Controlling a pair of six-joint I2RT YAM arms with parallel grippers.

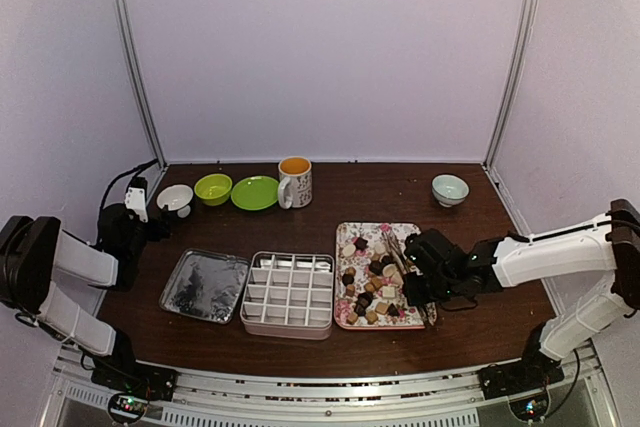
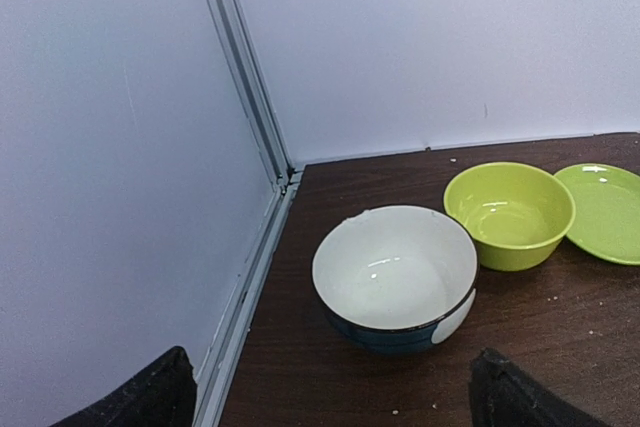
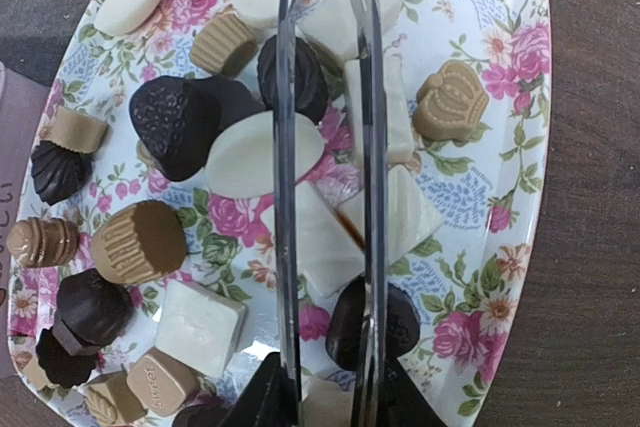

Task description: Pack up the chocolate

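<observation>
Assorted dark, milk and white chocolates lie on a floral tray (image 1: pixel 350 233), among them a crown-shaped piece (image 3: pixel 448 102) and a white square (image 3: pixel 197 324). The empty compartment box (image 1: pixel 285 317) stands left of it. My right gripper (image 1: pixel 393 257), fitted with long clear tong-like fingers, is over the tray's right part, part open above white and dark pieces; whether anything is between the tips cannot be seen. My left gripper (image 1: pixel 157 217) stands open at the far left, fingertips at both lower edges of the left wrist view, nothing between them.
A metal tray (image 1: pixel 203 284) lies left of the box. A white bowl (image 2: pixel 395 267), lime bowl (image 2: pixel 508 214), green plate (image 1: pixel 255 194) and mug (image 1: pixel 300 187) stand at the back left, a small bowl (image 1: pixel 450 189) at the back right. The table's back middle is clear.
</observation>
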